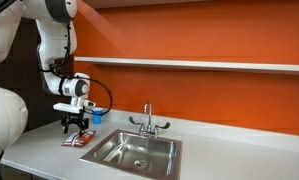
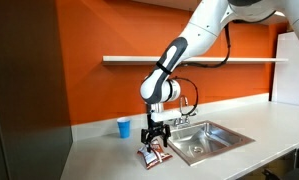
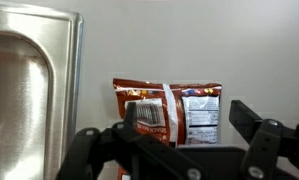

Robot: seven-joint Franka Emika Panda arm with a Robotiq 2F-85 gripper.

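A red-brown packet (image 3: 171, 112) with white label patches lies flat on the counter to the left of the sink. Above it my gripper points down, its fingers apart and on either side of the packet's width in the wrist view. Nothing is gripped between them. In exterior view 2 the packet (image 2: 155, 154) shows just under the gripper (image 2: 154, 140); whether the fingertips touch it I cannot tell. Part of the packet is hidden behind the gripper in the wrist view.
A steel sink (image 1: 172, 160) with a faucet (image 1: 147, 115) is set into the counter beside the packet. Behind stands a blue cup (image 2: 124, 127). A white shelf (image 1: 189, 66) runs along the orange wall. Bare counter (image 2: 94, 158) lies on the packet's other side.
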